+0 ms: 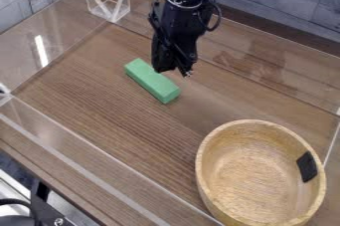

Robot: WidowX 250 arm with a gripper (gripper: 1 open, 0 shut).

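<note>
The black robot arm reaches down from the top centre of the camera view, with its gripper low over the table, just above and right of a green rectangular block lying on the wood. The gripper appears shut, with nothing visible between its fingers; the small, dark fingertips are hard to make out.
A large round beige bowl sits at the lower right. The wooden table is clear left of it and around the block. Wooden walls edge the back, and clear plastic pieces sit at the left and back-left edges.
</note>
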